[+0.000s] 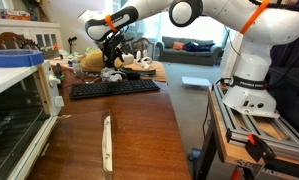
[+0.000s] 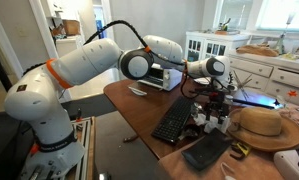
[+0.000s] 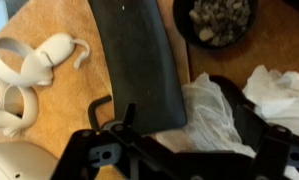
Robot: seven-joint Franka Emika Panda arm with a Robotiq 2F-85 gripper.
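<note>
My gripper is open in the wrist view, its dark fingers spread along the bottom edge. Between and beyond them lies crumpled white material (image 3: 211, 112), partly covered by the gripper. A dark flat rectangular object (image 3: 139, 60) rests to its left, its near end close to the left finger. In exterior view 2 the gripper (image 2: 209, 100) hangs over the far part of the table, above the white crumpled pile (image 2: 203, 121). Exterior view 1 has the gripper (image 1: 113, 58) behind the black keyboard (image 1: 114, 88). Contact with the pile cannot be told.
A bowl of pebbles (image 3: 221, 18) stands near the top of the wrist view. White VR controllers (image 3: 34, 65) lie at left, more white material (image 3: 279, 95) at right. A straw hat (image 2: 264, 122) sits beside the workspace. The table's brown near area (image 1: 149, 130) is largely clear.
</note>
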